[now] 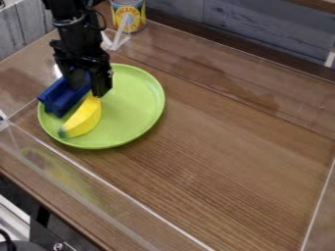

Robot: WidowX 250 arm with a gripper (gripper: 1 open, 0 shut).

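Note:
My gripper point(82, 75) reaches down from the top left, dark, over the upper left part of a green plate point(131, 118). It is open, its fingers at the blue block point(59, 96) lying at the plate's left. A yellow banana point(80, 120) lies beside the block on the plate, nearer the front. Whether the fingertips touch the block is hard to tell.
A can with a yellow label point(127, 15) and a white stick-like object stand at the back. The wooden table point(236, 147) is clear to the right of the plate.

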